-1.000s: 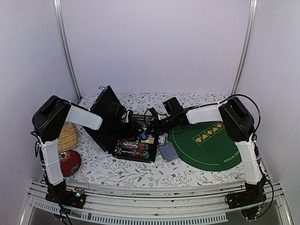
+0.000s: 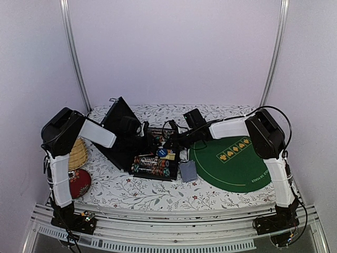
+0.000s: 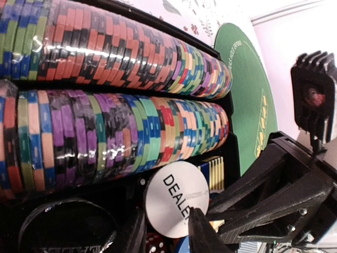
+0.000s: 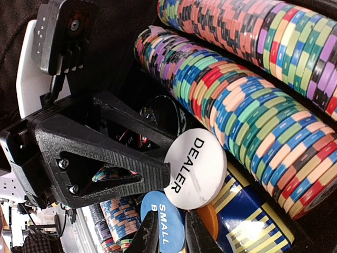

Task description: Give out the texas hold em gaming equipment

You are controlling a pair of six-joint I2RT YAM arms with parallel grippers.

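The poker case (image 2: 142, 174) holds rows of chips (image 3: 105, 58), a blue "small blind" button (image 4: 162, 226) and a card deck (image 4: 253, 211). The white DEALER button (image 3: 176, 197) is tilted over the middle compartment, between my grippers. In the right wrist view, my right gripper is low at the bottom edge, just under the DEALER button; what lies between its fingers is hidden. My left gripper is at the same button from the other side, its fingertips at the bottom of the left wrist view; how far they stand apart is unclear.
The green felt mat (image 2: 226, 174) lies right of the case, with a grey cloth-like item (image 2: 188, 172) between. A wicker basket (image 2: 76, 154) and red round item (image 2: 78, 184) sit at left. The near table strip is mostly clear.
The left arm has shifted slightly right in the top view. The case's front edge and the grey item look very slightly shifted. The right arm is nearly still.
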